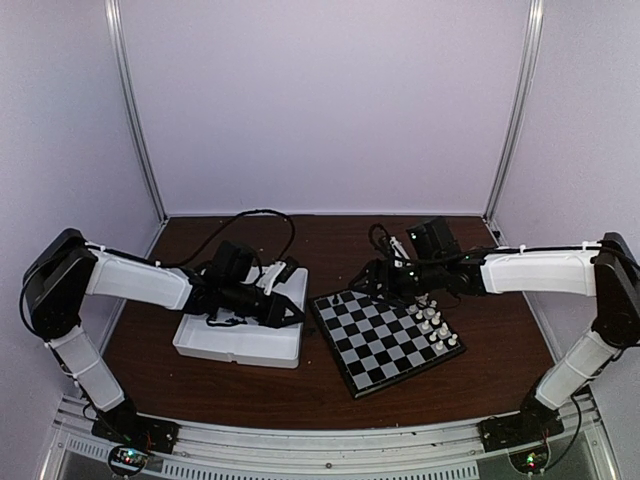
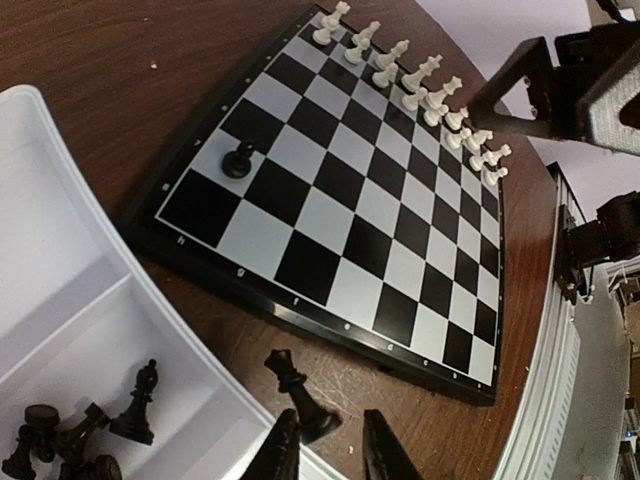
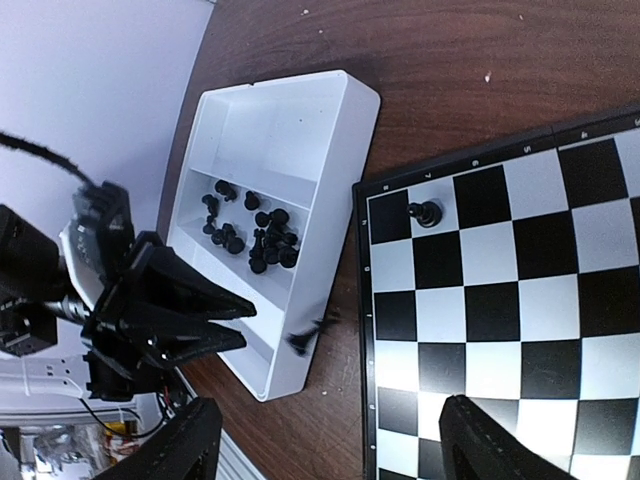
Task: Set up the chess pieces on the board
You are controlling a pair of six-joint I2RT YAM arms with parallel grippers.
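The chessboard (image 1: pixel 385 340) lies right of the white tray (image 1: pixel 240 345). One black piece (image 2: pixel 237 160) stands near the board's corner; white pieces (image 1: pixel 432 325) stand along the opposite side. Several black pieces (image 3: pixel 270 240) lie in the tray. Over the tray's right edge, my left gripper is open. A black piece with a tall stem shows tilted just past its fingertips, blurred in the right wrist view; whether it is in the air or resting cannot be told. My right gripper hangs over the board, fingers apart, nothing between them.
A narrow strip of bare table (image 3: pixel 340 400) separates tray and board. The middle of the board is clear. Both arms reach inward over the table, and free wood (image 1: pixel 335 245) stretches behind the board.
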